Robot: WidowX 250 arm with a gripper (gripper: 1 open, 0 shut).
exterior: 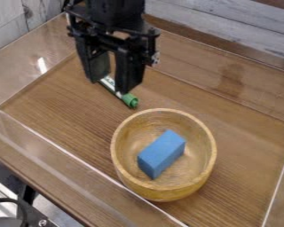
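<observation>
My gripper (118, 66) hangs at the upper middle, dark and open, its two fingers spread over the upper part of a green and white marker (123, 95). The marker lies on the wooden table, partly hidden behind the gripper. A blue block (162, 152) lies inside a round tan bowl (194, 176) in the lower middle, apart from the gripper.
The wooden table (240, 89) is clear to the right and at the lower left. A pale surface borders it at the left side. A dark cable (11, 206) shows at the bottom left corner.
</observation>
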